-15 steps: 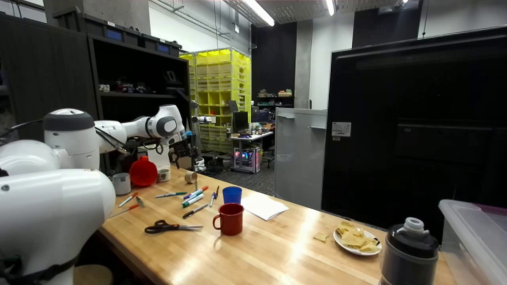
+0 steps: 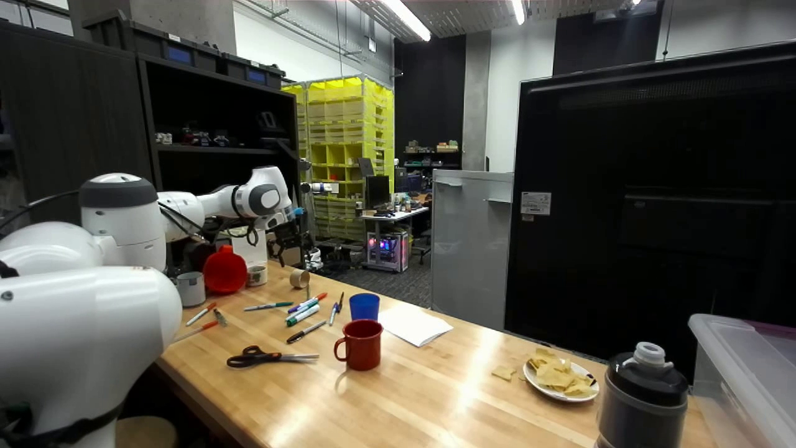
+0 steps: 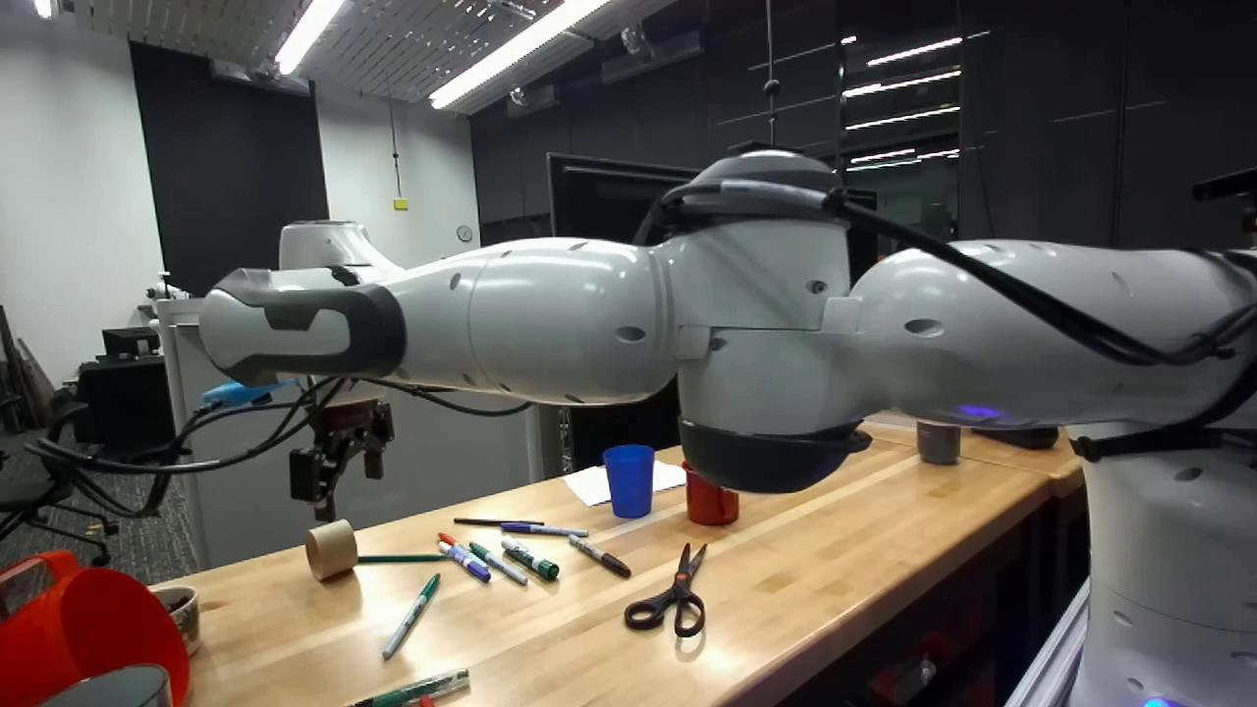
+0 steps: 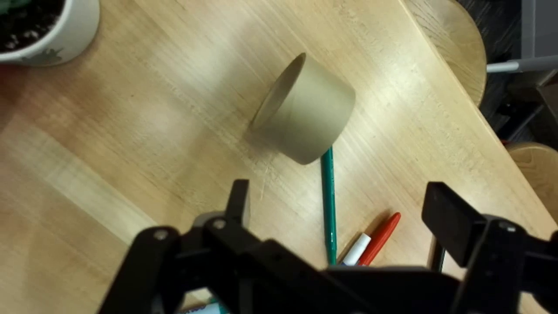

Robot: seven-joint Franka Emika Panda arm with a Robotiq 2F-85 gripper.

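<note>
My gripper is open above the table's far left end, its black fingers spread wide with nothing between them. Ahead of the fingertips in the wrist view, a brown cardboard ring (image 4: pixel 319 112) lies on its side on the wood. A green pen (image 4: pixel 328 209) touches or passes under the ring's edge and runs back between the fingers. Red (image 4: pixel 380 238) and white-tipped (image 4: pixel 358 249) pens lie close by. In exterior view 2 the gripper (image 3: pixel 342 483) hangs over the ring (image 3: pixel 332 550), clear of it.
Near the ring stand a potted plant (image 4: pixel 73 34) and a tipped red container (image 2: pixel 225 270). Scissors (image 2: pixel 261 358), a red mug (image 2: pixel 363 345), a blue cup (image 2: pixel 365 306) and white paper (image 2: pixel 415 323) occupy the middle. A plate of chips (image 2: pixel 561 378) and a bottle (image 2: pixel 645 399) stand farther right.
The arm's elbow has shifted slightly right in exterior view 1, and the gripper has moved a little right. The objects on the table have stayed where they were.
</note>
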